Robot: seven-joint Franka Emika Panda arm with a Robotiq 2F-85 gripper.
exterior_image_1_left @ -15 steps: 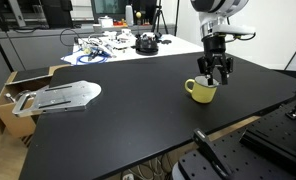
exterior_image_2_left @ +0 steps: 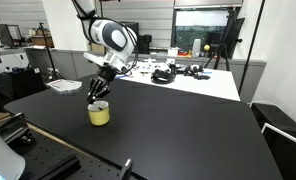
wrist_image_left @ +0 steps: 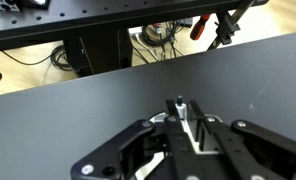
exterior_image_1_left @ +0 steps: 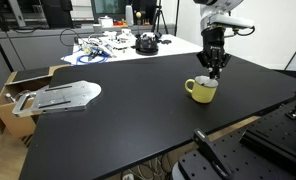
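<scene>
A yellow mug (exterior_image_1_left: 202, 91) with a pale inside stands upright on the dark table, its handle toward the left in exterior view 1. My gripper (exterior_image_1_left: 215, 73) points down at the mug's rim, with its fingertips at the mouth. In exterior view 2 the same mug (exterior_image_2_left: 99, 115) sits below the gripper (exterior_image_2_left: 93, 98). The wrist view shows the gripper closed around a small pale thing that I cannot identify. Part of the mug's pale mouth shows below, mostly covered by the gripper.
A silver tray-like plate (exterior_image_1_left: 67, 96) lies at the left of the table in exterior view 1. Between it and the mug the dark tabletop (exterior_image_1_left: 128, 110) is clear. Cables and tools clutter a white table (exterior_image_1_left: 113, 44) behind.
My gripper has moved slightly left and up across the mug's mouth in exterior view 1. The mug stays in about the same place.
</scene>
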